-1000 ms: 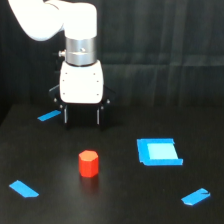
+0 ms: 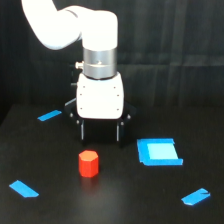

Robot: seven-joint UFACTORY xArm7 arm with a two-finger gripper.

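Observation:
A red hexagonal block (image 2: 89,164) stands on the black table, left of the middle of the view. My gripper (image 2: 101,132) points down, white at its base with thin dark fingers. The fingers are spread wide, and only dark background shows between them. It appears higher in the view than the block and slightly to its right, not touching it. How far it is in front of or behind the block is hard to judge.
To the right lies a light square (image 2: 161,151) edged with blue tape. Strips of blue tape mark the table at the left back (image 2: 50,115), left front (image 2: 23,188) and right front (image 2: 196,197). The remaining black table looks clear.
My gripper has moved to the right and lower in the view, nearer the red block. It was open before and is open now; the block has stayed put.

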